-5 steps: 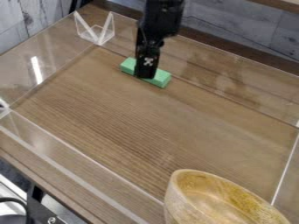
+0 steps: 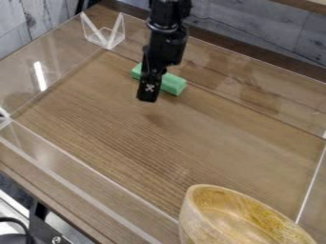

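My black gripper point(image 2: 149, 86) reaches down from the top centre, its fingers open and low over the left part of a green block point(image 2: 165, 84). The block lies on the wooden table point(image 2: 128, 143), partly hidden behind the fingers. I cannot tell whether the fingers touch it.
A large yellow bowl point(image 2: 242, 219) sits at the bottom right. A clear plastic V-shaped piece point(image 2: 105, 29) stands at the top left. The middle and right of the table are otherwise clear. A black cable shows at the lower left edge.
My gripper has come down and toward the front, lower over the green block. The block looks to be in the same place.
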